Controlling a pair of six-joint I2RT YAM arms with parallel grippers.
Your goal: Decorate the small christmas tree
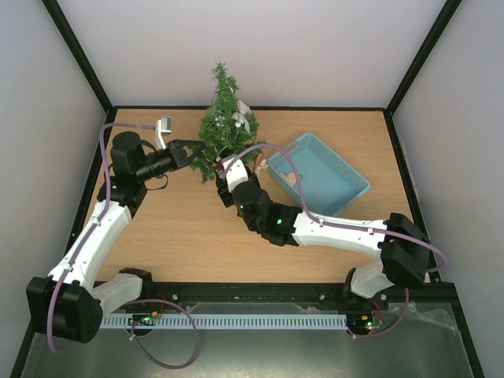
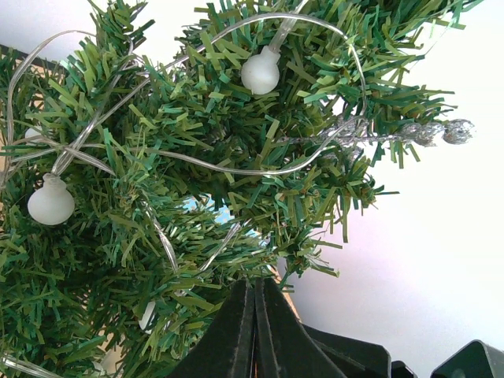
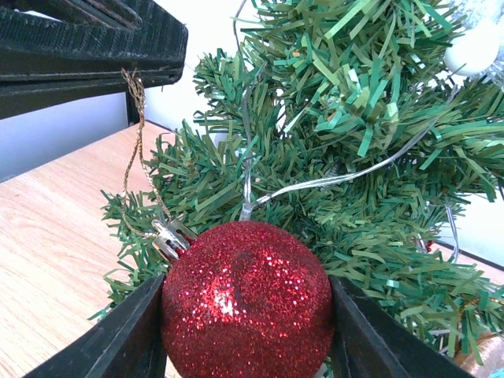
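Observation:
The small green tree (image 1: 228, 118) stands at the back of the table, hung with a string of lights and silver decorations. Low at its front, my right gripper is shut on a red glitter bauble (image 3: 248, 295). From the bauble's silver cap a gold string (image 3: 140, 150) runs up to my left gripper (image 1: 201, 145), whose closed tips pinch its upper end. The left fingers (image 2: 272, 335) point into the branches at the tree's left side; no string shows between them in the left wrist view. White bulbs (image 2: 261, 72) hang close above.
A blue basket (image 1: 346, 189) with a tan item at its left end stands right of the tree, near my right arm. The table's front (image 1: 181, 244) is clear. Light wires (image 2: 236, 169) loop across the branches.

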